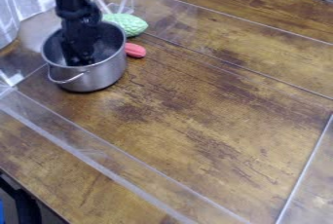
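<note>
A grey metal pot (88, 72) with a wire handle stands on the wooden table at the left of the camera view. The black arm reaches down from the top left, and the gripper (82, 48) is lowered into the pot. Its fingertips are dark against the pot's interior, so their state and anything between them cannot be made out.
Behind the pot to the right sit a pale green cabbage-like item (125, 25) and a small pink-red object (134, 50). The wooden table (221, 111) is clear across the middle and right, under clear plastic edging. A blue-black object shows at the bottom left corner.
</note>
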